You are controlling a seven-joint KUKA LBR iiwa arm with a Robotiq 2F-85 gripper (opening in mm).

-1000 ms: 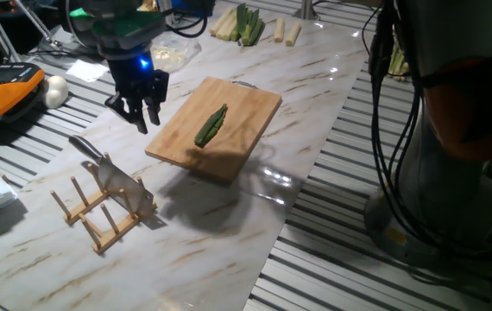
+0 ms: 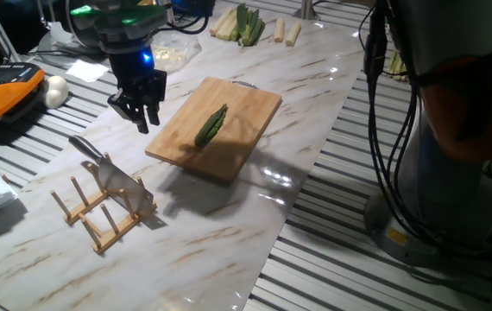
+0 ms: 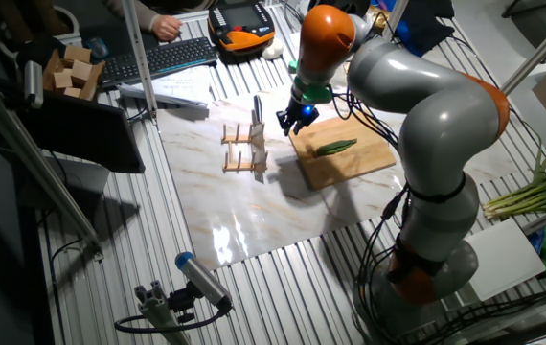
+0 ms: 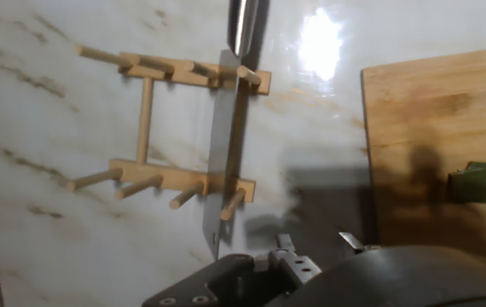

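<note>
My gripper (image 2: 148, 127) hangs in the air above the marble-patterned table, between the rack and the cutting board. In the wrist view its fingertips (image 4: 285, 243) stand apart at the lower edge, open with nothing seen between them. A wooden peg rack (image 2: 115, 231) rests on the table. Slotted among its pegs is a knife with a broad metal blade (image 4: 222, 128); its dark handle (image 2: 85, 147) sticks out toward the back. On the wooden cutting board (image 2: 181, 130) lies a green vegetable piece (image 2: 211, 126), also seen in part at the wrist view's right edge.
Leek pieces (image 2: 248, 26) and a clear bag (image 2: 170, 53) lie at the table's far end. An orange-black device (image 3: 241, 29) and a keyboard (image 3: 165, 59) are off the table's edge. The marble surface (image 3: 225, 216) in front of the rack is clear.
My hand has shifted and turned slightly, and its shadow near the board has moved a little. Knife, rack, board and vegetable have stayed in place.
</note>
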